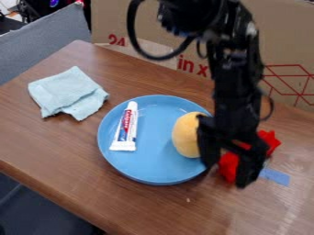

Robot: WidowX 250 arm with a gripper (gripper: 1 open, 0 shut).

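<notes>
My black gripper (227,156) hangs open at the right of the blue plate (135,161), over a red object (263,142) on the wooden table. The red object is partly hidden behind it, and I cannot tell whether they touch. A yellow round object (186,134) sits on the plate's right side, partly behind the arm. A toothpaste tube (127,127) lies on the plate's left part.
A folded light blue cloth (68,92) lies at the left. A cardboard box (276,46) stands along the back. Blue tape (276,176) is on the table at the right. The front left of the table is clear.
</notes>
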